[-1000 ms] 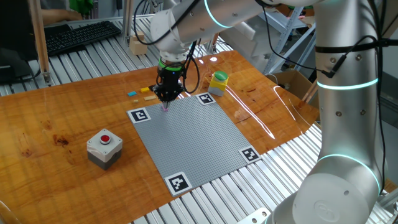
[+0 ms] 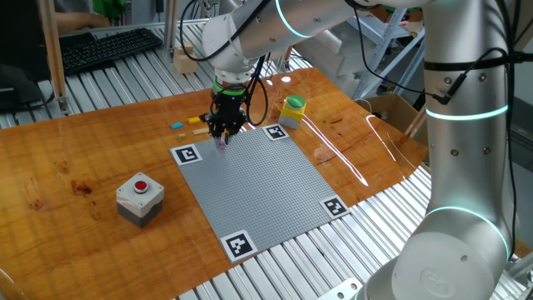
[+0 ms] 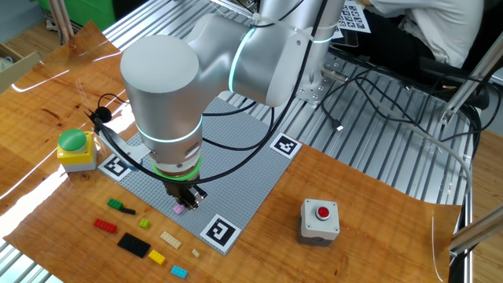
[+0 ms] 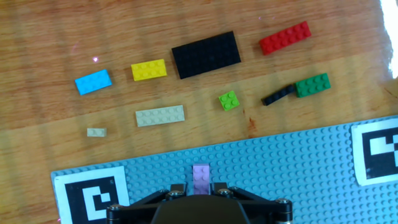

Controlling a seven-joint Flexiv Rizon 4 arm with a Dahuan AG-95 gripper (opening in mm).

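Observation:
A light purple brick (image 4: 201,178) shows at the bottom middle of the wrist view, over the studs near the edge of the baseplate (image 4: 261,163). My gripper stands open around its near end, one finger on each side. A narrow gap shows between the brick and the left fingertip; the right one is closer. In exterior view 2 the purple brick (image 3: 178,209) appears just below the gripper (image 3: 189,201), beside a marker corner of the plate. Whether its underside is seated on the studs is hidden.
Loose bricks lie on the wood beyond the plate, among them a black brick (image 4: 206,55), a red brick (image 4: 285,38) and a beige brick (image 4: 160,116). A red-button box (image 2: 140,200) and a green-button box (image 2: 292,111) stand on opposite sides. Most of the plate is bare.
The gripper's fingers have spread apart around the purple brick since a second ago, when they looked closer together. The arm has hardly moved.

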